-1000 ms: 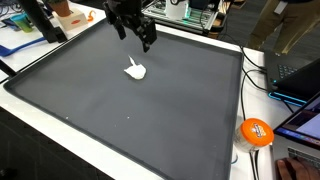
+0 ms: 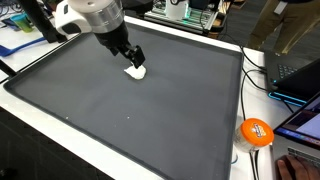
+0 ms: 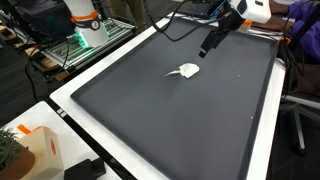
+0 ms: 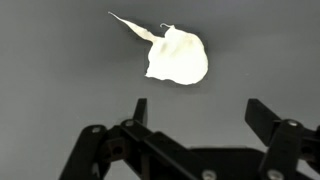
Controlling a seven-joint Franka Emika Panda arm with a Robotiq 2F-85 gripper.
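A white, garlic-like piece with a thin curled stem (image 4: 178, 57) lies on the dark grey tabletop (image 4: 60, 130) and shows whole in the wrist view. My gripper is open, its two black fingers wide apart with nothing between them. In the wrist view the white piece sits ahead of the fingertips, above the gap. Exterior view 1 has the gripper (image 2: 124, 60) just above the white piece (image 2: 134, 72), partly covering it. From the other side, the gripper (image 3: 205, 50) hangs above and behind the white piece (image 3: 188, 70), apart from it.
The tabletop around the white piece is bare, with a pale border (image 3: 85, 142) along its edge. An orange-lidded container (image 2: 254, 133) stands at the right edge in exterior view 1. A laptop (image 2: 298, 80) is beyond that edge.
My gripper has come down toward the tabletop and shifted a little left in exterior view 1, now overlapping the white piece there. The white piece has stayed put.
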